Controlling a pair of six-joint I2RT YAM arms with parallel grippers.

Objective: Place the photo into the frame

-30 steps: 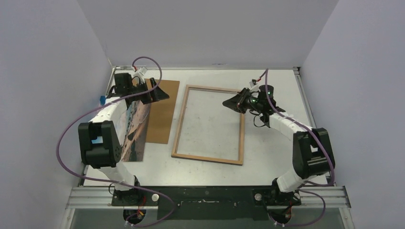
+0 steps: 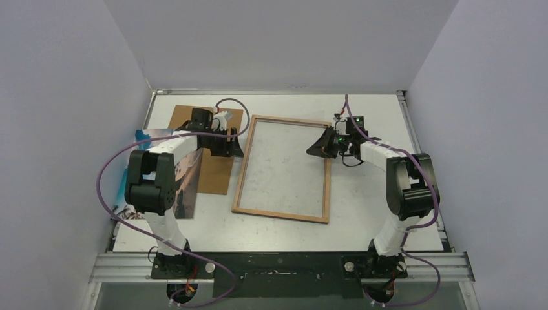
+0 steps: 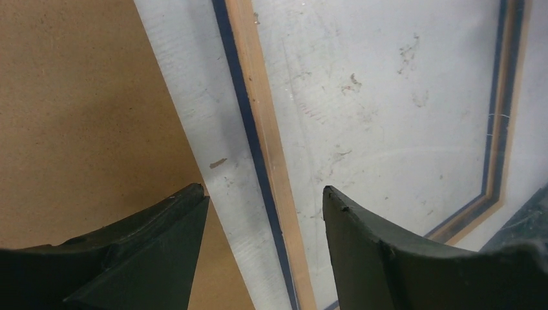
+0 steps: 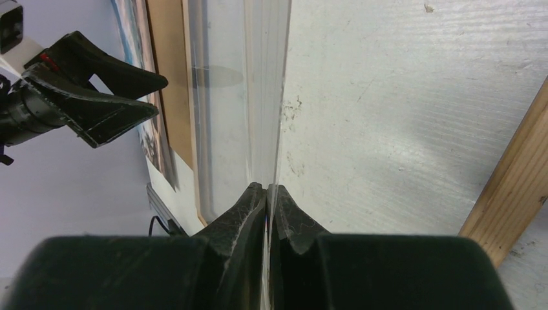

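Observation:
The wooden frame [image 2: 281,215] lies flat in the middle of the white table, with only bare table showing inside it. To its left, the photo [image 2: 187,190] lies partly over the brown backing board [image 2: 216,171]. My left gripper stands open above the frame's left bar [image 3: 271,145], its fingers spread on either side in the wrist view and nothing between them. My right gripper is shut on a clear sheet [image 4: 265,97], seen nearly edge-on as it rises from the fingertips. From above, the right gripper hangs over the frame's right side.
The left arm covers part of the photo and board. Right of the frame, the table [image 2: 368,206] is bare, as is the strip in front of it. Purple cables [image 2: 129,145] loop along both arms.
My left gripper has moved right and slightly towards the front, from over the backing board to the frame's left bar. The right gripper has shifted slightly right, still shut on the sheet.

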